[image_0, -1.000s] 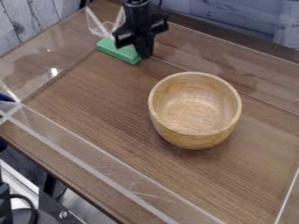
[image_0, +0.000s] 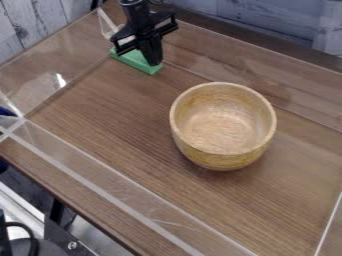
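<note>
The black gripper (image_0: 143, 40) is at the top of the view, over a green rectangular object (image_0: 135, 61) that lies on the wooden table at the upper left. Its fingers point down close to the green object; whether they touch it and how far apart they stand is hard to tell at this size.
A large light wooden bowl (image_0: 222, 124) stands right of the table's middle. The wooden table (image_0: 120, 170) is bare to the left and front. Pale walls border the back and upper left, and a clear plastic-like edge runs along the left.
The gripper has moved left and a little up in the view. The green object has stayed about in place, and the bowl has not moved.
</note>
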